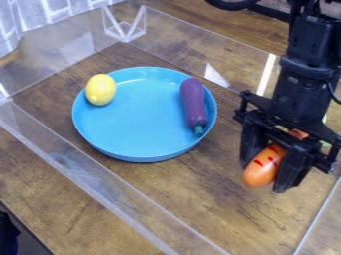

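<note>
My black gripper fills the right side of the view, shut on an orange toy carrot with red markings, which hangs low between its fingers over the wooden table. To the left, a blue plate holds a yellow lemon-like toy on its left part and a purple eggplant on its right part.
Wooden table shows bare in the front middle. Clear plastic walls or strips run along the left and back. A light green item is partly hidden behind my gripper.
</note>
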